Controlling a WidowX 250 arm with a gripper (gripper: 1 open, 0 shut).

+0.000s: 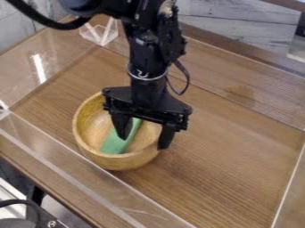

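My black gripper (142,126) hangs over a yellow bowl (98,151) on the wooden table. Inside the bowl a green oblong object (117,141) lies partly hidden behind the gripper. The fingers reach down at the bowl's right part; whether anything is between them cannot be seen.
The bare table (218,175) stretches to the right of the bowl, with free room there and behind. A clear object (99,32) stands at the back left. Low edges bound the table at left, back and right.
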